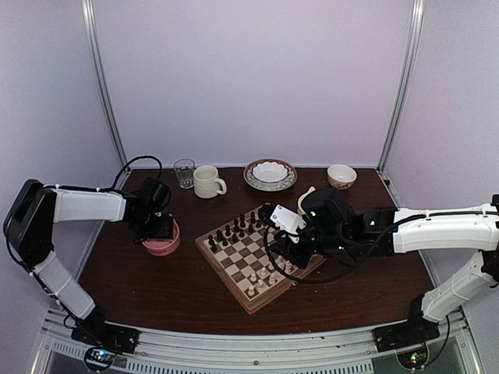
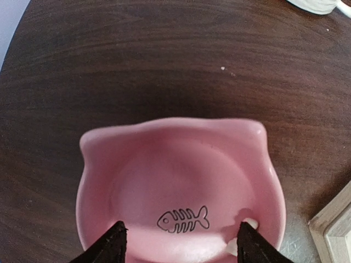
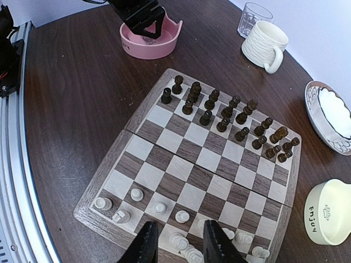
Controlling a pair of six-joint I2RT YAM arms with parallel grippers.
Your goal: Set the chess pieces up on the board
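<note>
My left gripper [image 1: 156,230] is over the pink bowl [image 2: 164,142], fingers low in the left wrist view; white pieces [image 2: 249,224] lie at the bowl's right, and whether anything is between the fingers is unclear. The chessboard [image 3: 181,170] has dark pieces [image 3: 205,118] standing in rows at the far side and white pieces [image 3: 159,207] at the near side. My right gripper hangs over the white side, fingers apart, with white pieces below between them in view; whether it holds one is not evident.
A glass [image 1: 184,173], cream mug [image 1: 209,181], stacked plates [image 1: 270,175] and small bowl [image 1: 341,176] line the back. A cream dish [image 3: 329,213] is right of the board. The table's front left is clear.
</note>
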